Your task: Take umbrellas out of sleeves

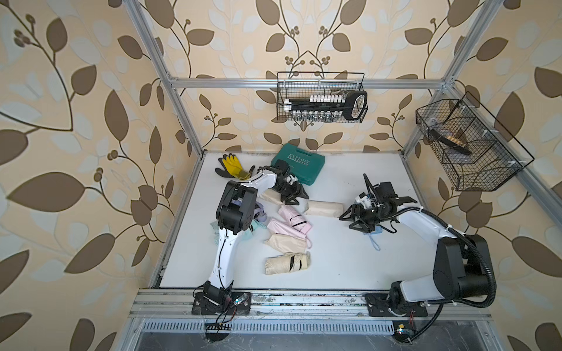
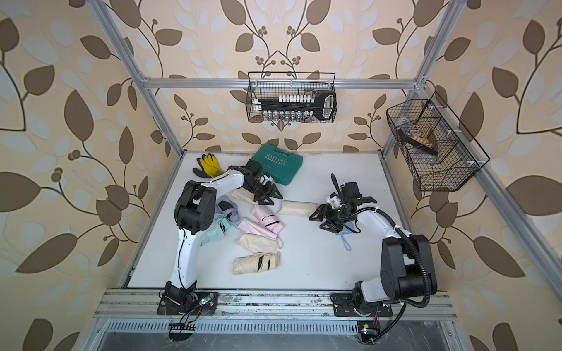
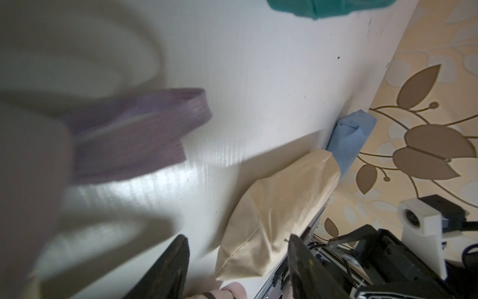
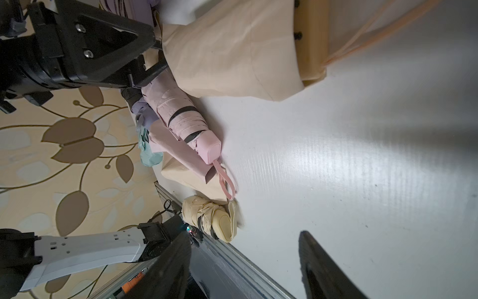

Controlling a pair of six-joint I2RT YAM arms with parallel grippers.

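Observation:
Between the arms a cream sleeve (image 1: 325, 208) lies on the table; in the right wrist view a light-brown end (image 4: 314, 42) with an orange cord shows at its mouth. My open left gripper (image 1: 302, 199) hovers left of that sleeve. A purple strap (image 3: 139, 134) sits close to the left wrist camera, outside the fingers. My right gripper (image 1: 346, 223), also open, is by the sleeve's right end, nothing between its fingers. A blue umbrella (image 3: 351, 139) lies past the sleeve, partly hidden by the right arm from above; its strap (image 1: 374, 242) shows. A pink umbrella (image 4: 179, 109) lies bare.
A pink sleeve (image 1: 284, 228), a beige sleeve (image 1: 287, 243) and a rolled cream umbrella (image 1: 287, 263) lie toward the front. Mint fabric (image 2: 216, 229) is at the left. A green case (image 1: 298, 162) and yellow gloves (image 1: 234, 166) stand behind. The right front is clear.

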